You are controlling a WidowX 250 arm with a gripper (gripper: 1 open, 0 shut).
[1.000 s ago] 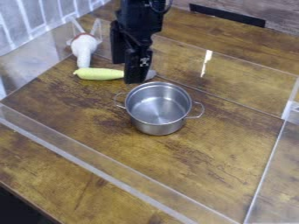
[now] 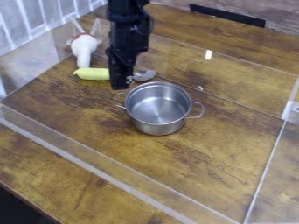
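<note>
My black gripper (image 2: 121,80) hangs at the upper centre, just above the left rear of a steel pot (image 2: 158,114) with two side handles. Its fingers look shut, with nothing visible between them. A pale yellow-green corn-like item (image 2: 91,73) lies left of the gripper, partly behind it. A small grey metal object (image 2: 145,73) lies just right of the gripper, behind the pot; what it is is hard to tell.
A white object (image 2: 84,50) with a rounded end lies at the back left. Clear panels edge the wooden table (image 2: 82,149). The table's front and right areas are clear.
The arm has narrowed in view and shifted left from over the pot's back, uncovering more of the grey object. The pot has stayed in place.
</note>
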